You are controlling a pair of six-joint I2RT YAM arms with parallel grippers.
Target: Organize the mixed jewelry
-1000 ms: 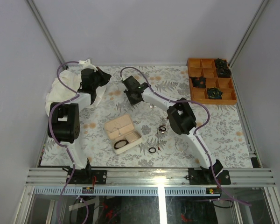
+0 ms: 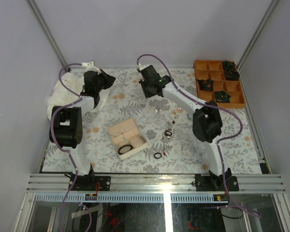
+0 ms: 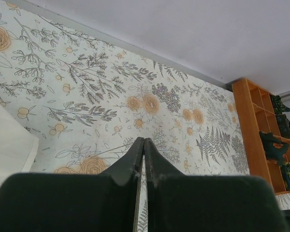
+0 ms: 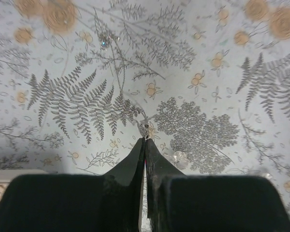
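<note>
Mixed jewelry, including rings, dark bands and fine pieces (image 2: 168,133), lies on the patterned cloth. A cream jewelry box (image 2: 131,151) stands open, holding a dark band and fine pieces. An orange compartment tray (image 2: 217,99) is at back right. My left gripper (image 2: 108,79) is shut above the cloth's left side, nothing visible between its fingers. My right gripper (image 2: 144,88) is shut over the back middle; a small silvery bit (image 4: 146,128) shows at its tips, whether held or lying below I cannot tell. Small clear pieces (image 4: 179,158) lie nearby.
A white cloth (image 3: 7,145) lies under and beside the left arm. The tray holds dark pouches (image 3: 273,147) in some compartments. Walls bound the back and sides. The front right of the surface is mostly clear.
My right arm has shifted to the right and toward the back, its gripper seeming to rise. The left arm and the objects on the table look unchanged.
</note>
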